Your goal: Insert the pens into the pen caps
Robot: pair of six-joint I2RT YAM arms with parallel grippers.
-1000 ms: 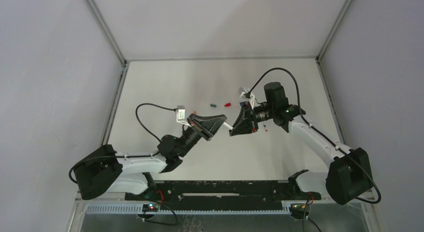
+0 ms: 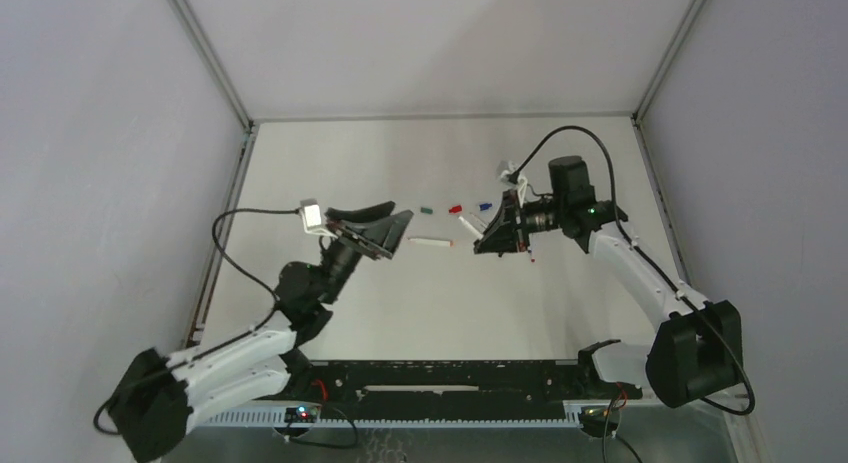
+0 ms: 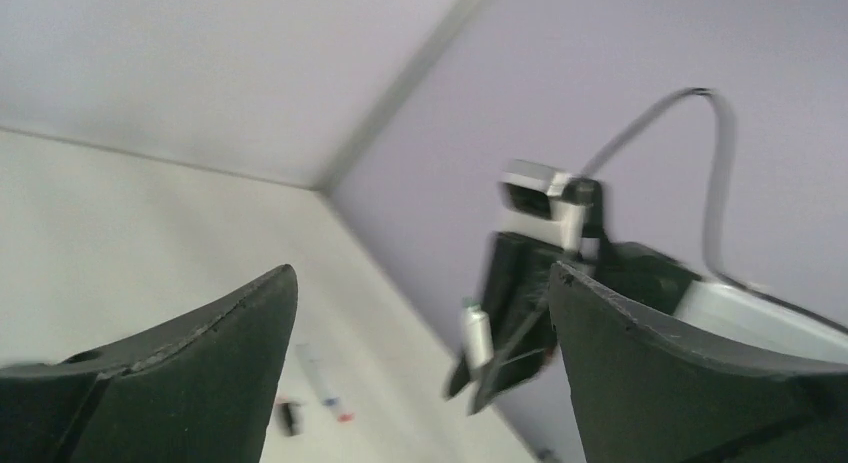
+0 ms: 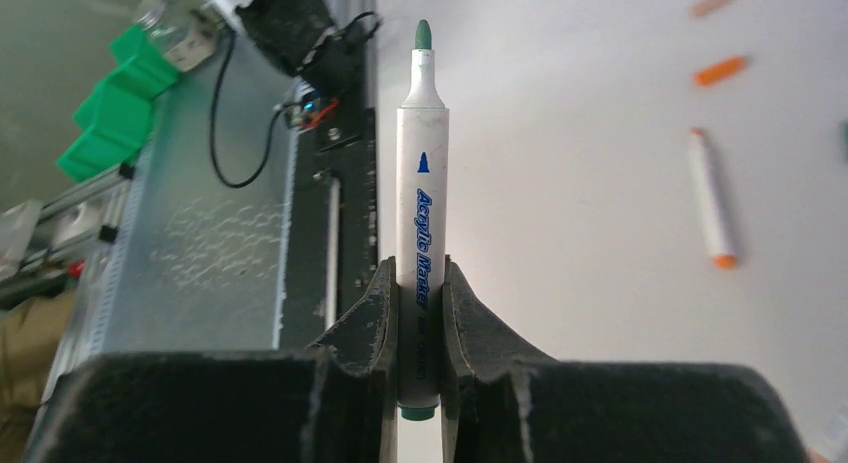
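A white Acrylic Marker (image 4: 422, 233) with an exposed green tip stands lengthwise between the fingers of my right gripper, which is over the right-middle of the table in the top view. My left gripper (image 2: 385, 233) is raised to the left of it, open, with nothing seen between its fingers. Caps lie on the table behind: a green one (image 2: 426, 210), a red one (image 2: 455, 209) and a blue one (image 2: 485, 206). A white marker with orange end (image 4: 712, 198) lies loose on the table, also seen between the arms (image 2: 430, 242).
An orange cap (image 4: 720, 70) and a paler one (image 4: 714, 1) lie near that marker. The left and front of the white table (image 2: 430, 313) are clear. Walls enclose the sides and back.
My left gripper has moved left and back, away from my right gripper. The right one has shifted slightly right and back, uncovering the marker lying between them.
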